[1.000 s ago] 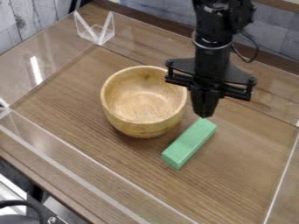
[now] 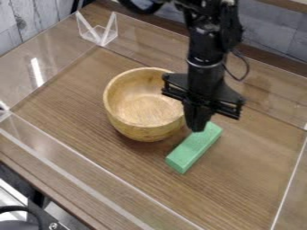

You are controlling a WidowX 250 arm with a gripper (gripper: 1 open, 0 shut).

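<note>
My black gripper (image 2: 202,115) is shut and hangs just above the table, right of a wooden bowl (image 2: 135,97) and over the upper end of a green block (image 2: 192,149). Nothing shows held between its fingers. The green block lies diagonally on the wooden table, below and right of the bowl.
A clear plastic object (image 2: 99,29) stands at the back left near the table's edge. A cable lies at the lower left corner. The table (image 2: 84,180) is otherwise clear at left, front and right.
My gripper has shifted a little to the left, toward the bowl. The bowl and green block look unmoved.
</note>
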